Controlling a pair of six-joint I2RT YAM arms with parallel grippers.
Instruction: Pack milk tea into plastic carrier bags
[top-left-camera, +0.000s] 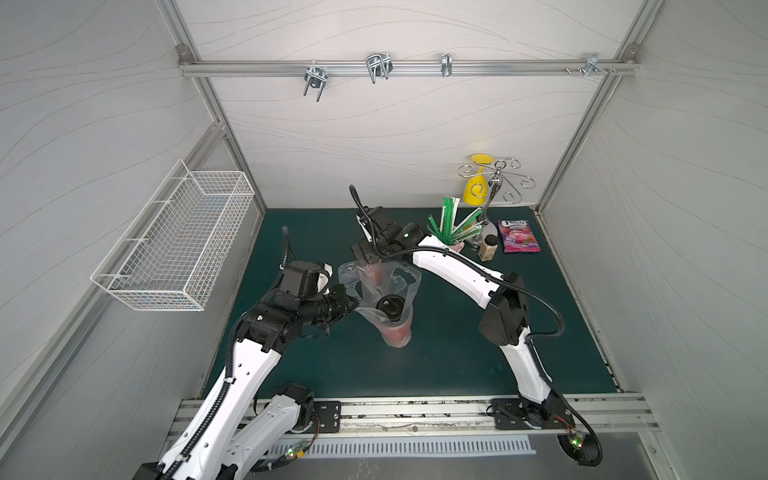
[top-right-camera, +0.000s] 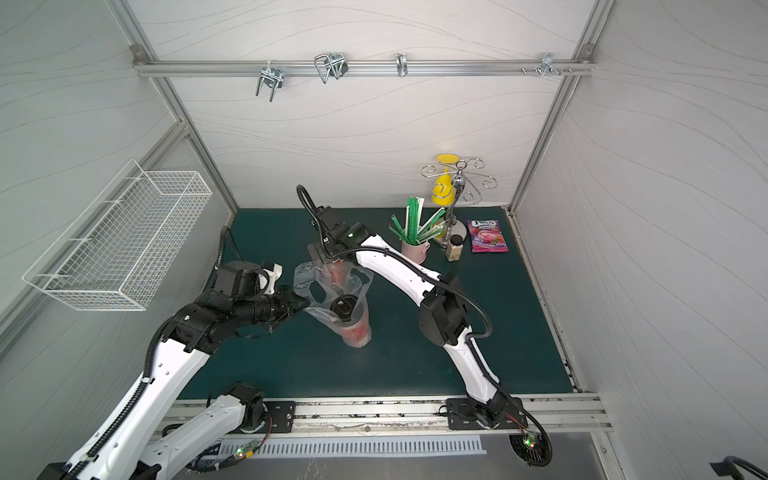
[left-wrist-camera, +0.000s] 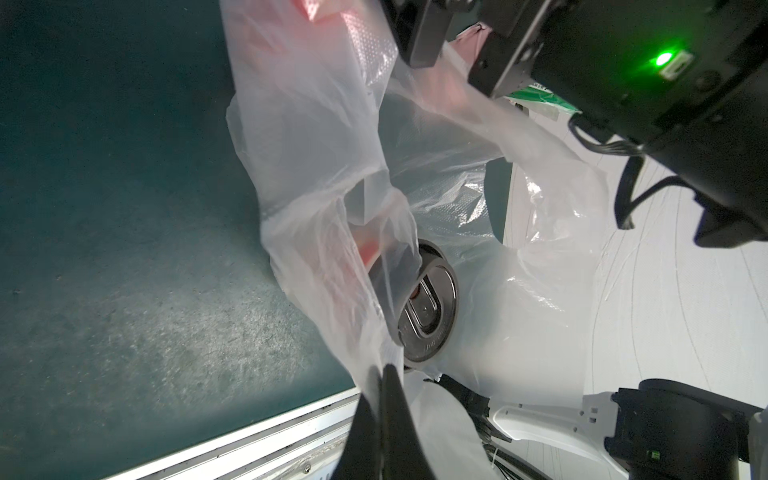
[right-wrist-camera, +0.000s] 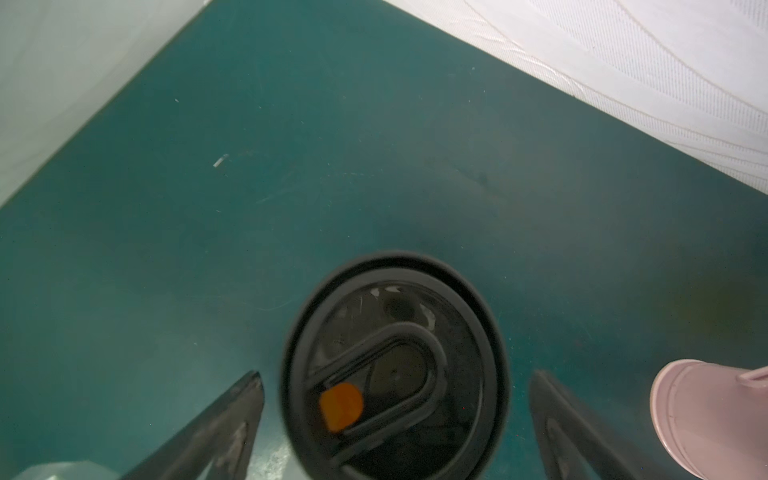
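A clear plastic bag stands open on the table around a cup with a black lid and reddish drink. My left gripper is shut on the bag's rim, the thin film pinched between its fingertips. Behind the bag, a second cup, its black lid filling the lower middle of the right wrist view, stands between the fingers of my right gripper. These fingers are open, with a gap visible on both sides of the lid. Reddish colour of this cup shows near the bag's back edge.
A pink cup full of green and white straws stands behind the right arm. Near it are a small jar, a metal stand, a yellow bottle and a snack packet. The table's right front is clear.
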